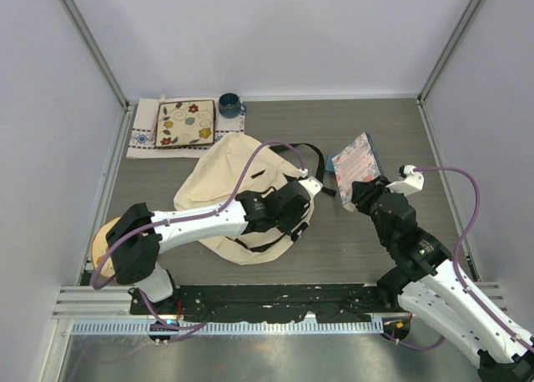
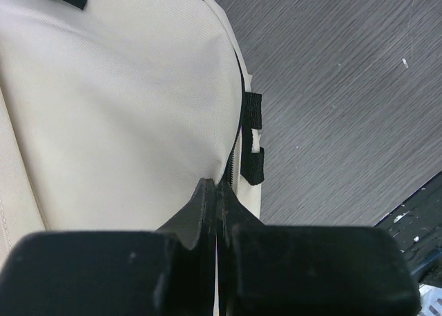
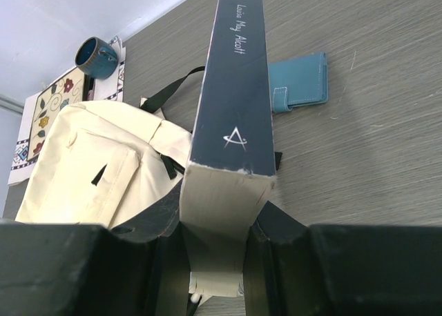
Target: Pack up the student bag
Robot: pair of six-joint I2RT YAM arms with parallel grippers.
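The cream bag point(image 1: 219, 175) lies flat on the table, its opening with black trim toward the right. In the left wrist view my left gripper is shut on the edge of the bag point(image 2: 131, 88), beside the zip and black tabs. My right gripper point(image 1: 367, 197) is shut on a book point(image 1: 357, 167) with a floral cover, held right of the bag. The book's dark spine point(image 3: 233, 88) fills the middle of the right wrist view. Behind the book lies a blue wallet point(image 3: 300, 81), mostly hidden from above.
A patterned cloth point(image 1: 143, 136) at the back left carries a floral case point(image 1: 185, 123), with a teal mug point(image 1: 229, 105) by its right end. A black strap point(image 1: 313, 151) trails from the bag toward the book. Bare table point(image 1: 392, 119) shows at the back right.
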